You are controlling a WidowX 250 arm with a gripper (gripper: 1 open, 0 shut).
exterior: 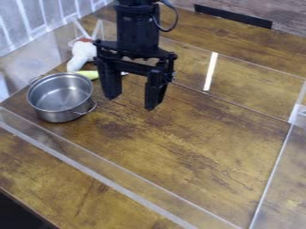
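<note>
My black gripper (pixel 134 82) hangs over the upper middle of the wooden table, fingers apart and open, with nothing visible between them. To its lower left a steel pot (pixel 60 97) stands upright. Behind the pot, a white plush-like object (pixel 80 55) and a yellow-green item (pixel 86 75) lie partly hidden by the gripper's left side.
A clear plastic barrier edges the table (pixel 203 156) at the left, front and right. The middle and right of the surface are clear. A white strip (pixel 210 72) runs on the table at the right of the gripper.
</note>
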